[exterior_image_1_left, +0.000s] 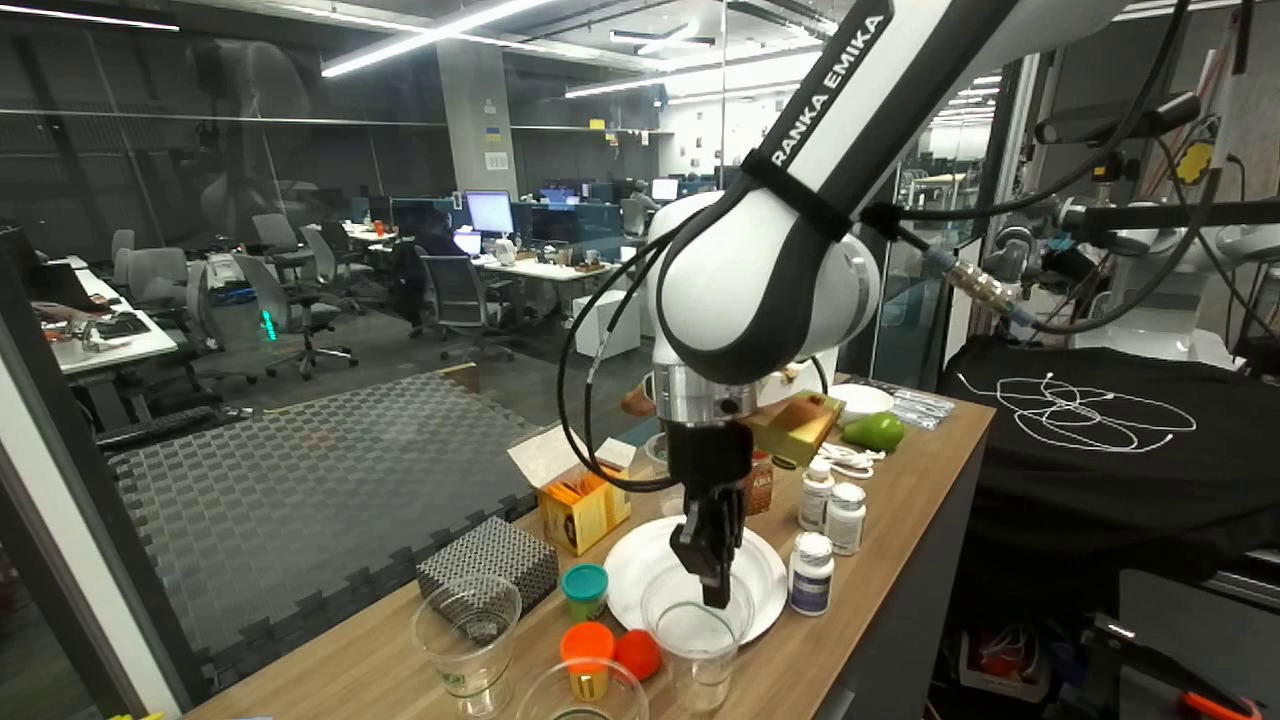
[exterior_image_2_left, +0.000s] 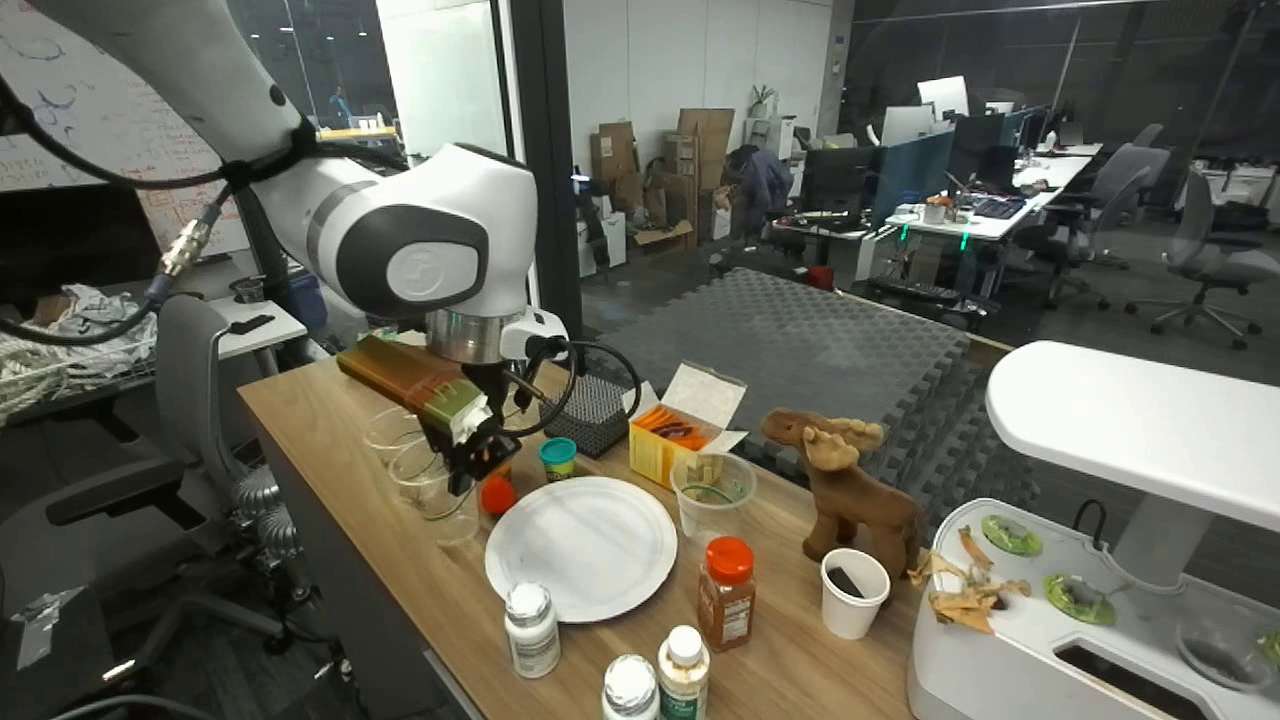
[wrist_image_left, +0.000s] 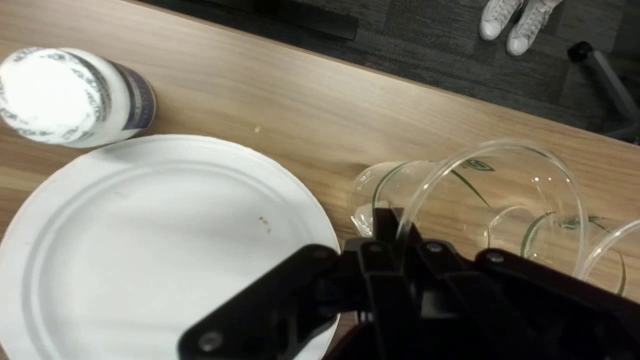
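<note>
A clear plastic cup (exterior_image_1_left: 699, 660) hangs by its rim from my gripper (exterior_image_1_left: 717, 592), which is shut on the cup's thin wall. Up close in the wrist view, the rim of this cup (wrist_image_left: 507, 144) passes by the fingertips, and the cup's body slants away beneath. A white plate (exterior_image_1_left: 627, 582) lies flat right beside it. From the other side, the gripper (exterior_image_2_left: 458, 482) shows over the cups at the plate's far edge; the overlapping clear walls make the cup's base hard to place there.
Two more clear cups (exterior_image_1_left: 468, 636) stand close by, along with an orange-lidded tub (exterior_image_1_left: 587, 648), a red ball (exterior_image_1_left: 638, 654) and a green-lidded tub (exterior_image_1_left: 585, 588). White bottles (exterior_image_1_left: 811, 576) line the plate's other side. The plate's surface is bare.
</note>
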